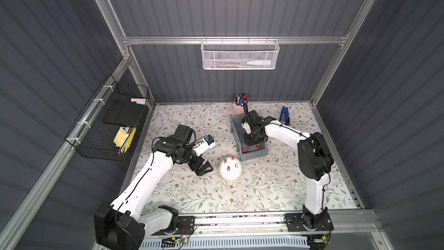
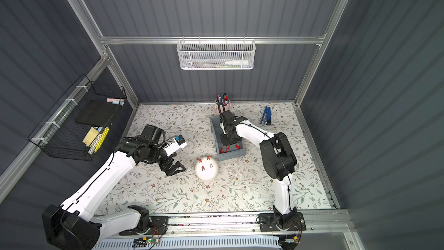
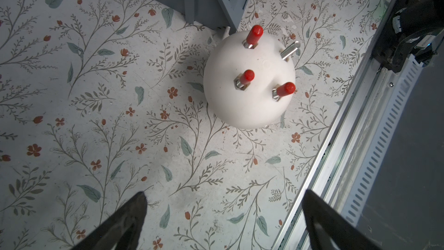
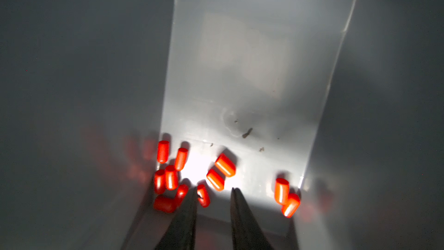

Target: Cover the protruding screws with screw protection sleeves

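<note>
A white dome carries protruding screws; three wear red sleeves, while a bare silver screw shows at its right side and another silver tip at the rear. My left gripper hangs left of the dome, open and empty, its fingers blurred. My right gripper is inside the grey bin, open, above several loose red sleeves clustered at one end. Its fingertips are near a sleeve at the bottom; none is clearly held.
A pen cup stands behind the bin, a blue stapler to its right. A wire basket hangs on the left wall, a white one at the back. The table is clear left and right.
</note>
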